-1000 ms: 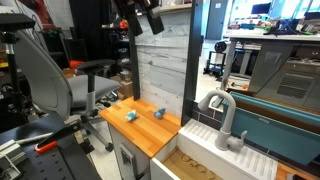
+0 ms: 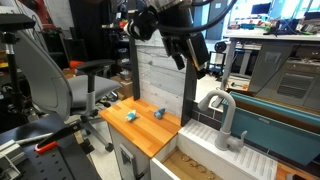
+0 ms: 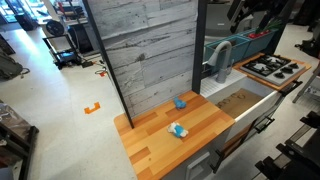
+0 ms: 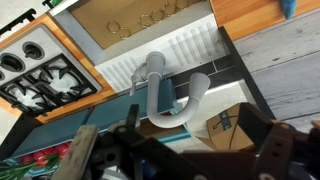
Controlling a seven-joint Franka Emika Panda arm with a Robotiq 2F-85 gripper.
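My gripper is open, its dark fingers spread wide at the bottom of the wrist view, with nothing held between them. In exterior view 1 the gripper (image 2: 198, 68) hangs in the air above and to the left of the grey curved faucet (image 2: 229, 115). That faucet (image 4: 154, 90) appears between and beyond the fingers in the wrist view, apart from them as far as shows. A wood-bottomed sink basin (image 2: 207, 158) lies in front of it, with several small rings inside. Two small blue objects, one plain (image 3: 180, 102) and one blue and white (image 3: 178, 130), rest on the wooden counter.
A stove (image 3: 270, 68) stands beyond the basin. The grey plank wall (image 3: 155, 60) rises along the counter's back edge. Behind the faucet runs a teal box (image 2: 270, 128). Bare counter (image 3: 205, 120) lies around the blue objects.
In exterior view 1 my gripper has moved to the right and down, towards the faucet. The objects on the counter have stayed where they were.
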